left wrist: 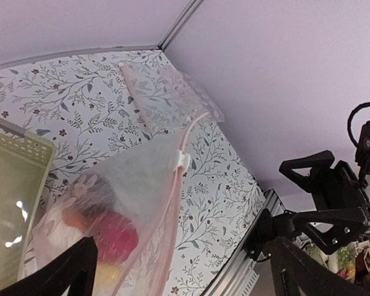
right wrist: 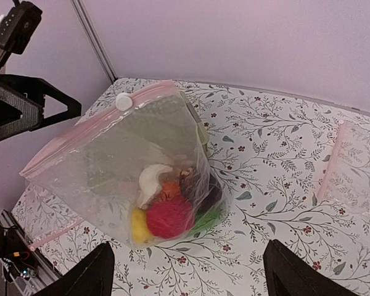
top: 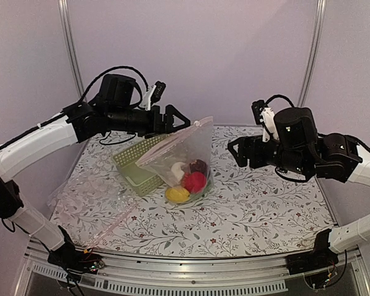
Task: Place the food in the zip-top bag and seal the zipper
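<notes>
A clear zip top bag (top: 200, 140) with a pink zipper strip stands tilted in mid-table, food bunched at its bottom. Inside are a red piece (right wrist: 169, 217), a yellow piece (right wrist: 140, 227), a white curved piece (right wrist: 152, 183), a dark purple piece (top: 198, 166) and something green. A white slider (right wrist: 124, 102) sits on the strip near its upper corner. My left gripper (top: 177, 119) is open at the strip's upper side, its fingers apart with nothing gripped between them. To the bag's right, my right gripper (top: 235, 152) hangs open and empty, clear of it.
A green basket (top: 128, 166) stands empty behind and left of the bag. Flat clear bags lie on the left of the table (top: 89, 206) and at the right (right wrist: 357, 166). The front right of the patterned table is free.
</notes>
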